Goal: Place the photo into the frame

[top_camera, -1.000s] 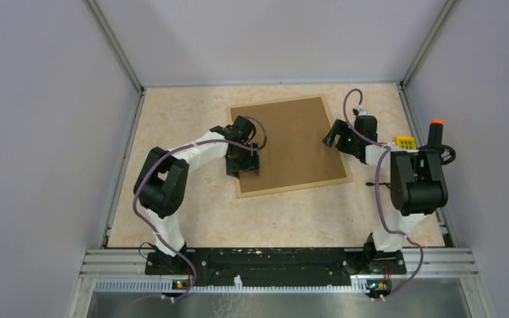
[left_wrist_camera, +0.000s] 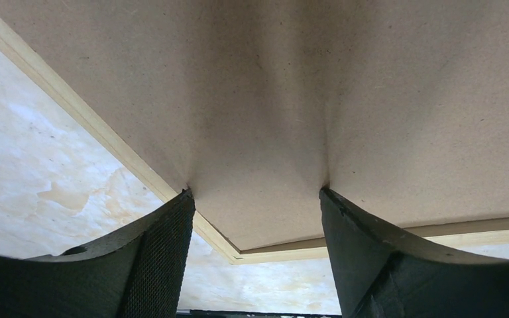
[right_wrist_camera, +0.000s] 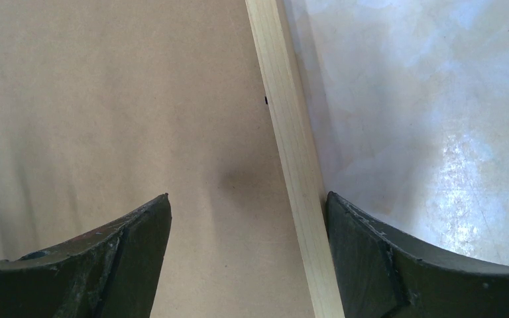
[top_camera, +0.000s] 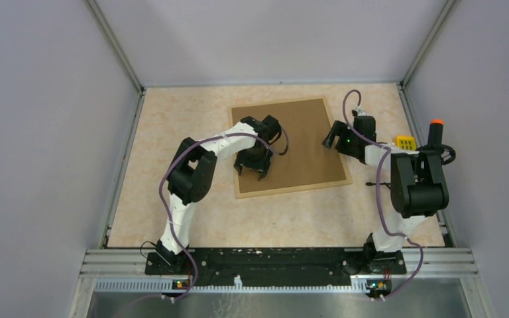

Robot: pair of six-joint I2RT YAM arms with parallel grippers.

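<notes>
The wooden frame (top_camera: 292,191) lies a little turned on the table, with a brown board (top_camera: 303,136) filling its inside. No photo shows. Over the board's lower left part is my left gripper (top_camera: 251,174); in its wrist view the fingertips (left_wrist_camera: 326,193) stand well apart on the board (left_wrist_camera: 258,112), and nothing is held between them. A frame corner (left_wrist_camera: 238,257) shows just below. My right gripper is open astride the frame's right rail (right_wrist_camera: 290,132), one finger (right_wrist_camera: 346,228) close against its outer side, the other over the board.
A yellow object (top_camera: 405,142) and a dark cylinder with an orange top (top_camera: 435,132) are at the right edge, near the right arm. A thin dark tool (top_camera: 372,184) lies below it. The table is bare left of and below the frame.
Within the last second my left gripper has come right, from the frame's left edge to farther over the board. The frame hardly moved lately. My right arm looks still.
</notes>
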